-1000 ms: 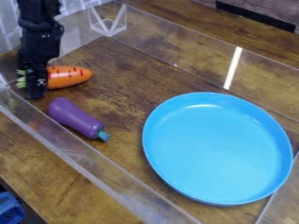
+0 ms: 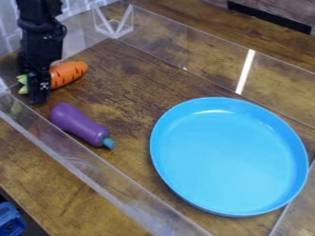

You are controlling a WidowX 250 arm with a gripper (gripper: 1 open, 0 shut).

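My black gripper (image 2: 37, 83) is down at the upper left, against an orange carrot (image 2: 66, 72) with green leaves, which lies by the clear wall. The gripper's dark fingers overlap the leafy end; whether they are closed on it is unclear. A purple eggplant (image 2: 79, 124) lies below and to the right, apart from the gripper.
A large blue plate (image 2: 229, 152) fills the right part of the wooden tray floor (image 2: 147, 64). Clear walls border the area. A small blue object (image 2: 7, 219) sits outside at the lower left.
Compared with a second ago, the carrot has shifted slightly to the left and turned, its tip higher, along with small movement at the gripper. The eggplant and plate have stayed still.
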